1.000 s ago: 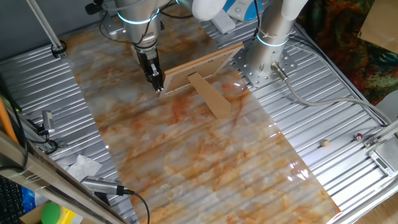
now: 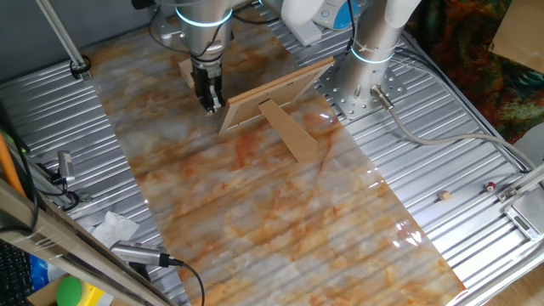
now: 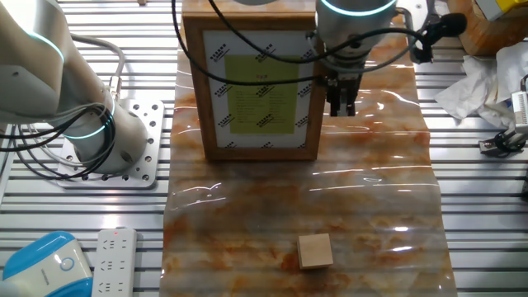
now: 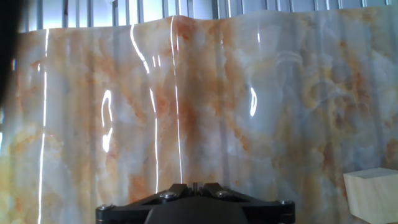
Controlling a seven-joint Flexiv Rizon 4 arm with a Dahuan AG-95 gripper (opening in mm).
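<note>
A wooden picture frame (image 3: 206, 107) stands upright on the marbled sheet, propped by a brown back leg (image 2: 289, 132). Its front, with a yellow-green paper behind the glass, faces exterior view 2. Close to one side edge of the frame, my gripper (image 2: 212, 110) points down with its fingers together. Nothing shows between the fingertips in the wrist view, where the gripper sits at the bottom centre. Whether it touches the frame is hard to tell. A small wooden block (image 3: 314, 251) lies on the sheet in front of the frame; the wrist view has this block (image 4: 373, 193) at lower right.
The marbled sheet (image 2: 255, 221) is bare behind the frame. My arm's base (image 2: 361, 85) stands beside the frame. A white power strip (image 3: 114, 262) and a blue-white box (image 3: 49, 268) lie off the sheet. A black cable hangs across the frame's front.
My gripper has swung more upright and its tips have drawn back slightly from the frame's edge. The frame has shifted very slightly right. The block behind the arm has come into view.
</note>
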